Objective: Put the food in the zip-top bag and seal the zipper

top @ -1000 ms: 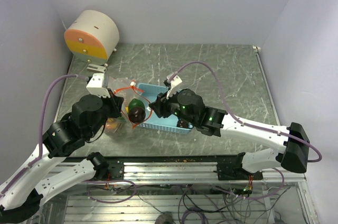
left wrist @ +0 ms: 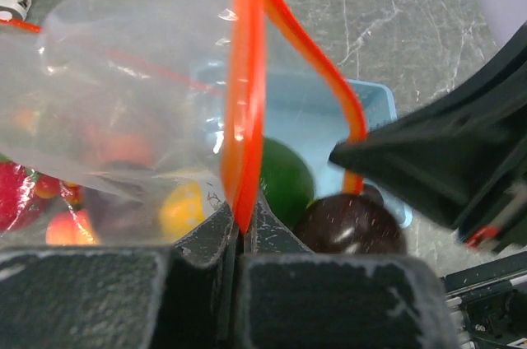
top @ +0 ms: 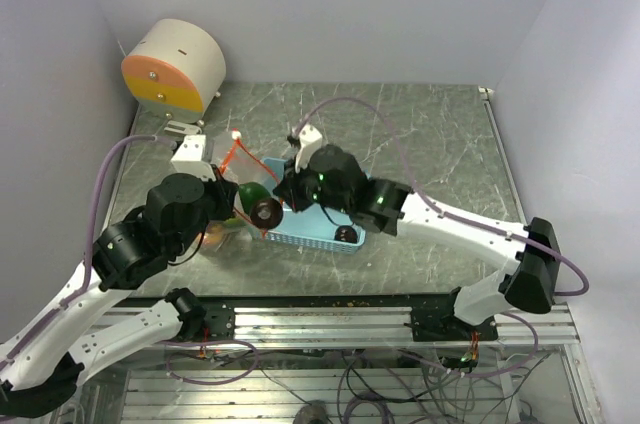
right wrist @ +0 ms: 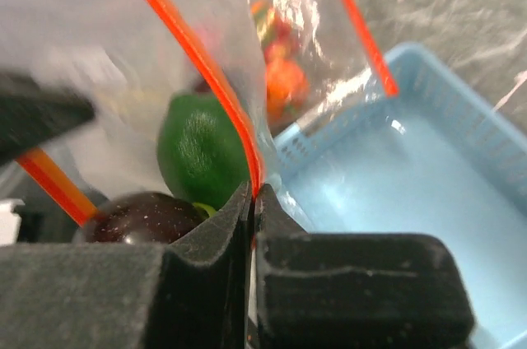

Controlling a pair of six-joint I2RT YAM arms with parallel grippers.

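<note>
The clear zip top bag (left wrist: 140, 44) has an orange zipper edge (left wrist: 244, 102) and stands with its mouth spread. My left gripper is shut on one side of that edge. On the opposite side, my right gripper is shut with the orange strip running between its fingertips. Inside or at the mouth are a dark green vegetable (right wrist: 198, 150) and a dark round one (left wrist: 350, 225), the latter low by the opening. Deeper in the bag lies a yellow piece (left wrist: 183, 211), blurred by the plastic; several red and orange pieces (left wrist: 72, 228) lie in another bag on the table.
A light blue basket (top: 315, 236) sits under and right of the bag; a small dark round item (top: 346, 234) lies at its right end. A cream drum-shaped box (top: 178, 59) stands at the back left. The right half of the grey table is clear.
My right gripper has moved left and up toward the bag's rim, and the strip is now between its fingers. The bag's mouth has been drawn upward; the left arm shifted slightly right.
</note>
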